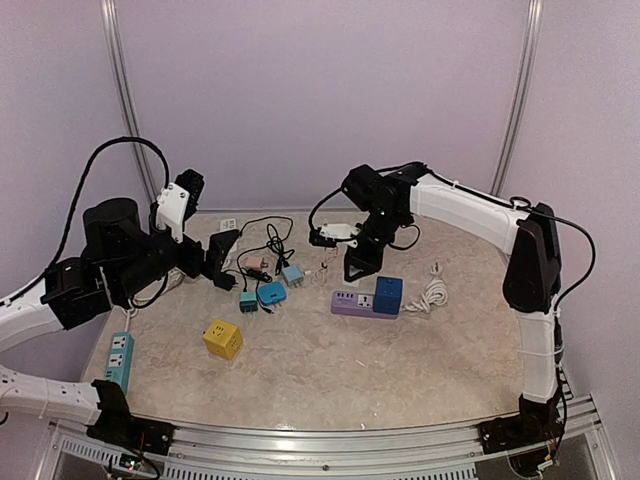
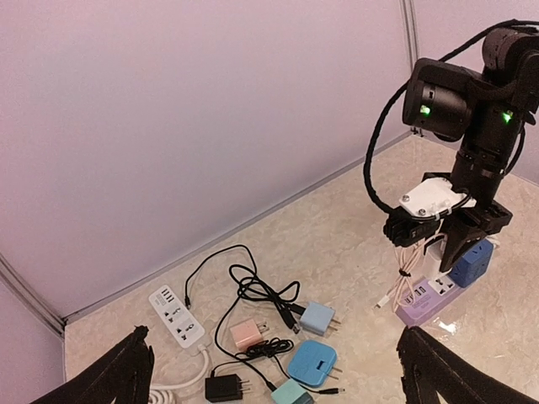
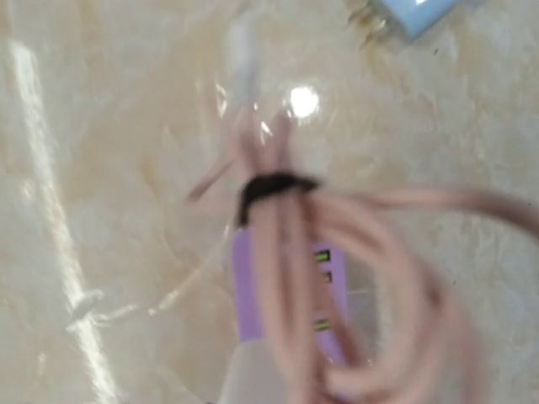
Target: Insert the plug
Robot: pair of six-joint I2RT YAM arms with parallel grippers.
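Observation:
My left gripper (image 1: pixel 230 262) stands open at the left, its dark fingers (image 2: pixel 445 370) wide apart with nothing between them. My right gripper (image 1: pixel 346 254) is over the purple power strip (image 1: pixel 347 301). It is shut on a pale plug (image 2: pixel 434 259), of which only part shows. From it hangs a pinkish cable bundle (image 3: pixel 285 252), tied with a black band (image 3: pixel 276 183). In the right wrist view the cable and the plug's blurred body hide part of the strip, and the fingers do not show. The plug's prongs are hidden.
A blue cube (image 1: pixel 388 294) sits at the strip's right end, with a coiled white cable (image 1: pixel 434 293) beyond it. Several adapters and black cables (image 2: pixel 257 290) lie at the back left. A yellow cube (image 1: pixel 222 338) stands in front of them. The front middle of the table is clear.

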